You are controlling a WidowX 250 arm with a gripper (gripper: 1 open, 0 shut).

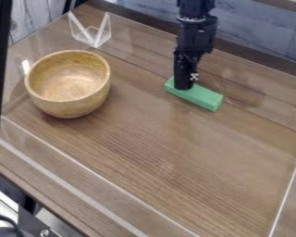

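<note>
A flat green block [200,98] lies on the wooden table, right of centre toward the back. My dark gripper [185,78] hangs down from the top of the view, its tip at the block's upper left end. The fingers look close together; whether anything is between them is hard to make out.
A large wooden bowl [67,86] stands on the left. A clear acrylic stand [92,32] is at the back left. The front and right of the table [176,176] are clear, and a wall runs along the back.
</note>
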